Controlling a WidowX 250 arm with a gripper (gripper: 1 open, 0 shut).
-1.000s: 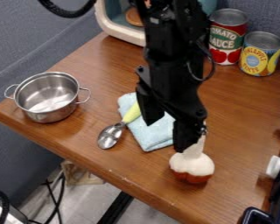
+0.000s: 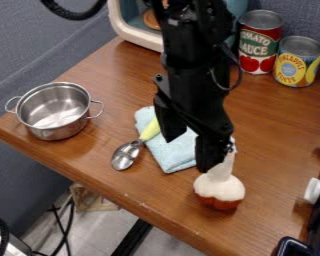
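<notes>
The black arm reaches down from the top centre, and its gripper (image 2: 214, 152) hangs just above a white-topped cupcake-like object (image 2: 218, 188) with a red-brown base. A pale piece at the gripper's lower tip meets the white top; whether the fingers are open or shut on it is unclear. A folded light blue cloth (image 2: 172, 154) lies left of the gripper, with a yellow item (image 2: 149, 130) on it and a metal spoon (image 2: 127, 155) beside it.
A steel pot (image 2: 53, 111) stands at the left. A tomato can (image 2: 259, 44) and a yellow can (image 2: 296, 64) stand at the back right. A dark appliance (image 2: 314, 210) borders the right edge. Bare wood (image 2: 276, 130) lies right of the gripper.
</notes>
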